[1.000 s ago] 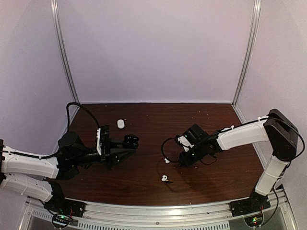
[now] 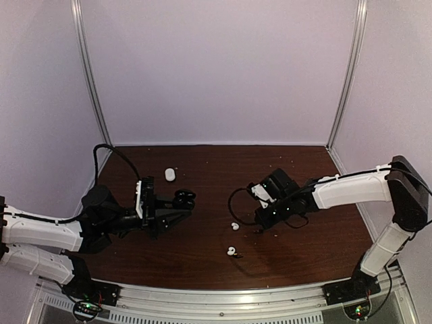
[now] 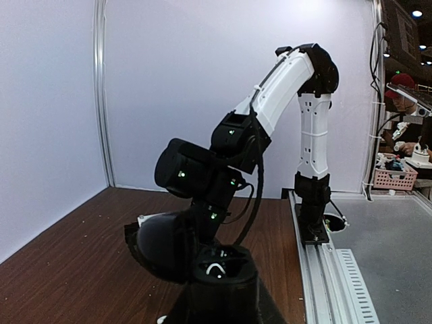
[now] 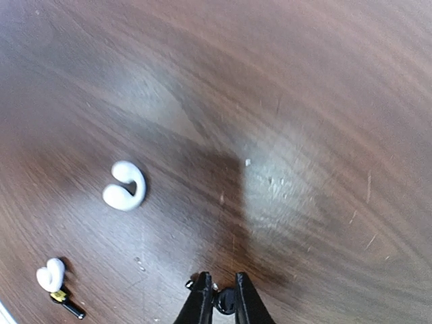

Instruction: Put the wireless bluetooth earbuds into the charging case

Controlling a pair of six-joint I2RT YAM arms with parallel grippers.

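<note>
My left gripper point(image 2: 177, 213) is shut on the open black charging case point(image 2: 184, 198), held above the table at left; in the left wrist view the case point(image 3: 223, 290) fills the bottom centre. My right gripper points down over the table, shut on a small black earbud point(image 4: 225, 302) between its fingertips. Two white curved pieces lie on the table: one alone point(image 4: 125, 198), the other point(image 4: 50, 275) with a black and yellow piece beside it. A white oval object point(image 2: 170, 174) lies at the back left.
The wooden table point(image 2: 270, 162) is clear at the back right. White walls enclose it, and a metal rail point(image 2: 223, 291) runs along the front edge.
The right gripper has risen slightly from the table and shifted a little toward the back. The left arm and case are unchanged.
</note>
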